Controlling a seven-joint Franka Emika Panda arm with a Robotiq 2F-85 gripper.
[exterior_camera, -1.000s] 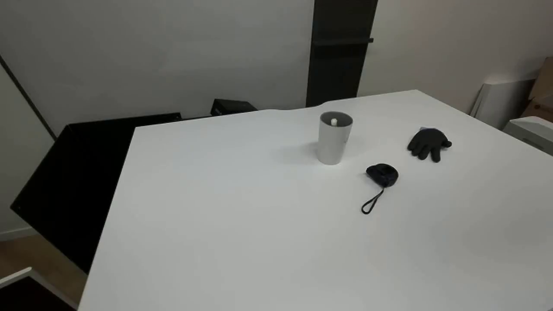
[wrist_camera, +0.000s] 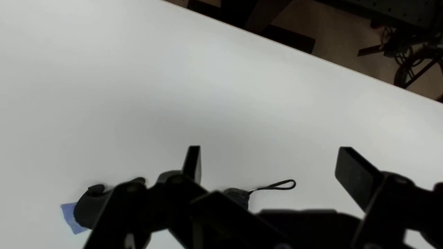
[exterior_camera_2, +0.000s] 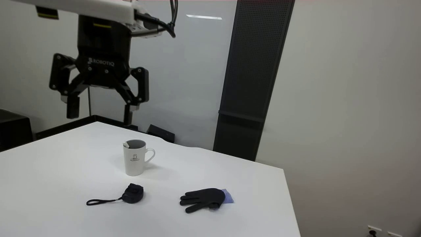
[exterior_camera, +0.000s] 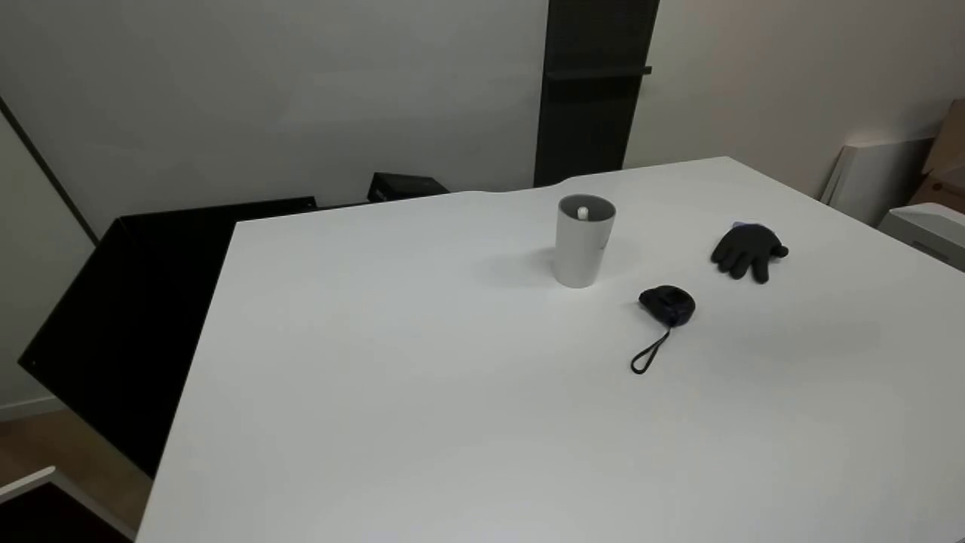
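Note:
High over the white table [exterior_camera_2: 47,173] my gripper [exterior_camera_2: 100,112] stands open, its fingers wide apart with nothing between them. A white mug [exterior_camera_2: 134,162] with a small print is upright on the table, its handle to the right in exterior view 2; a white-tipped item [exterior_camera: 583,213] pokes up inside it. Near the mug lies a black tape measure [exterior_camera: 669,306] with a wrist loop [exterior_camera: 644,360]. A black glove [exterior_camera_2: 203,198] rests on a bluish cloth-like piece [exterior_camera_2: 227,197]. In the wrist view, my gripper partly hides the tape measure [wrist_camera: 237,196] and the glove [wrist_camera: 92,206].
Much of the table [exterior_camera: 380,389] is bare, especially left of the mug in exterior view 1. A dark box [exterior_camera: 404,186] sits just behind the far edge. One table edge shows in the wrist view, with floor and cables [wrist_camera: 409,68] beyond.
On the table, the mug, tape measure and glove are where they were. Shading on the right part of the tabletop has shifted slightly.

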